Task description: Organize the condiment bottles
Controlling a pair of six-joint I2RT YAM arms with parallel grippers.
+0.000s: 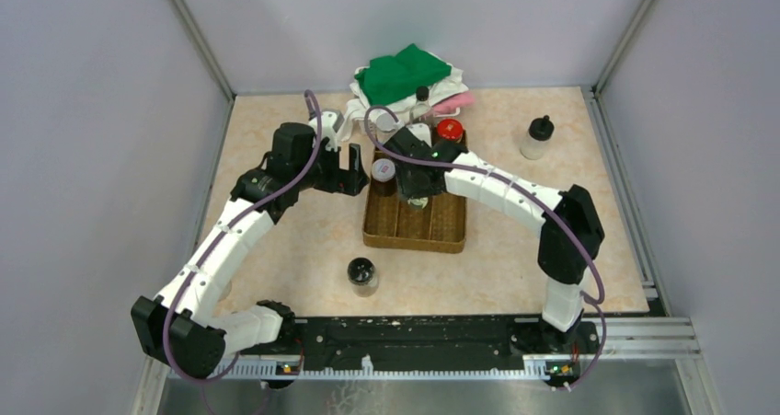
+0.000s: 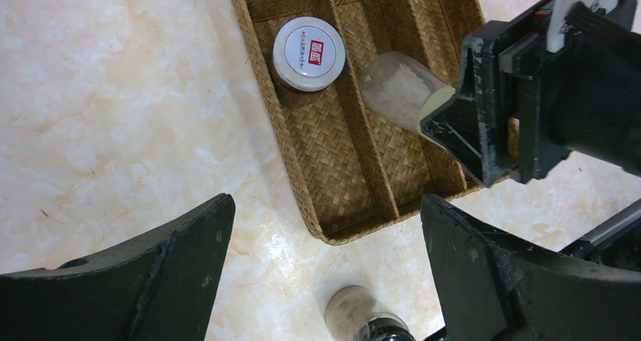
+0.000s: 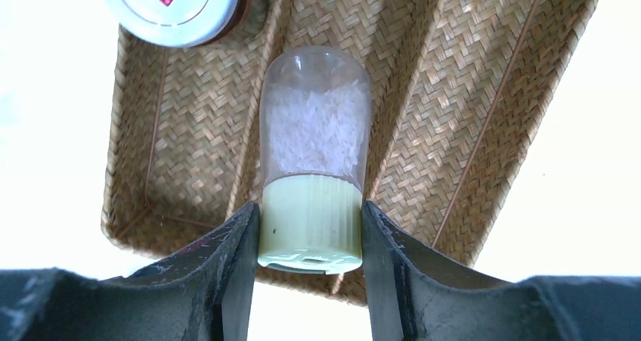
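Observation:
A woven divided tray (image 1: 441, 242) holds a jar with a white lid (image 2: 308, 48) in its left compartment. A clear bottle of white granules with pale green cap (image 3: 314, 144) is held by my right gripper over the middle compartment. My right gripper is over that cap, fingertips at either side of it; they grip it. My left gripper stands open left of the tray, nothing between its fingers. A red-lidded jar (image 1: 450, 130) and a tall bottle (image 1: 422, 111) stand in the back section.
A black-topped shaker (image 1: 362, 272) stands in front of the tray, another dispenser (image 1: 537, 139) at back right. Folded cloths (image 1: 403, 73) lie at the back. Apart from the dispenser at back right, the table is mostly clear on both sides.

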